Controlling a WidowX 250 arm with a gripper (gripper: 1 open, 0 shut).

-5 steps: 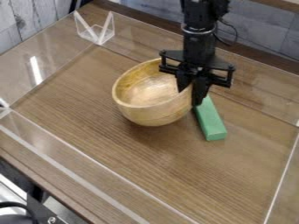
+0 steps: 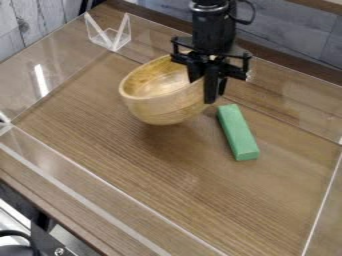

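My black gripper (image 2: pixel 206 70) is shut on the right rim of a light wooden bowl (image 2: pixel 164 97), which is held tilted over the middle of the table (image 2: pixel 100 175). A green rectangular block (image 2: pixel 237 133) lies to the right of the bowl, apart from it in this view. The fingertips are partly hidden at the rim.
A white wire-like object (image 2: pixel 108 33) stands at the back left. The front and right of the wooden table are clear. Dark floor and cables show beyond the left edge.
The gripper and bowl have moved up in the view, toward the back, and a little left, uncovering more of the green block's surroundings.
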